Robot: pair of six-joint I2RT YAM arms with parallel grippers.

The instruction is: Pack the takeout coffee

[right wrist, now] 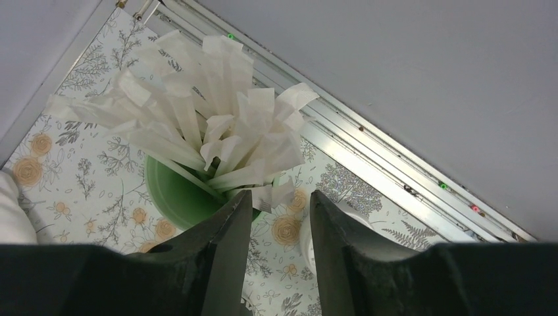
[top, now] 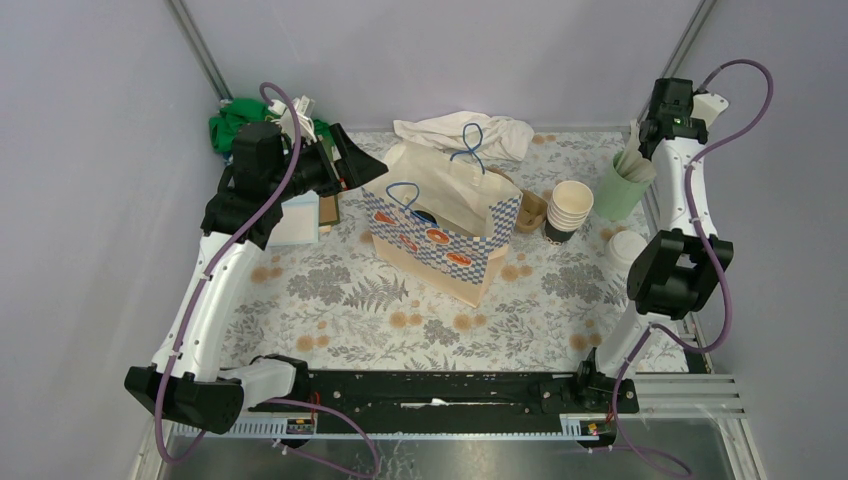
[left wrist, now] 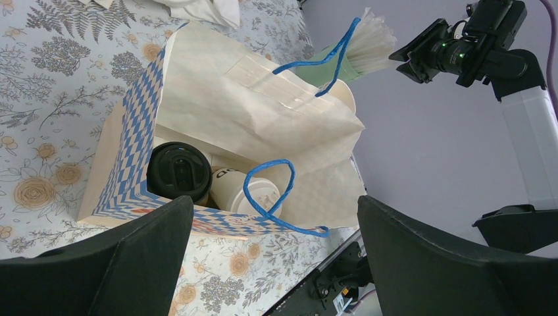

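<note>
A paper bag [top: 440, 240] with blue handles stands mid-table; inside lie a black-lidded cup [left wrist: 178, 171] and a second cup [left wrist: 240, 194] on its side. My left gripper hangs open at the bag's upper left, nothing between its fingers. My right gripper is over the green holder [right wrist: 177, 197] of white paper-wrapped items [right wrist: 217, 118], fingers apart at its near edge; whether anything is between them is unclear, with paper tips just beyond.
Stacked cups [top: 572, 200] and a brown carrier [top: 532, 210] stand right of the bag. White lids [top: 627, 248] lie at the right; a cloth [top: 470, 130] is at the back. The front table is clear.
</note>
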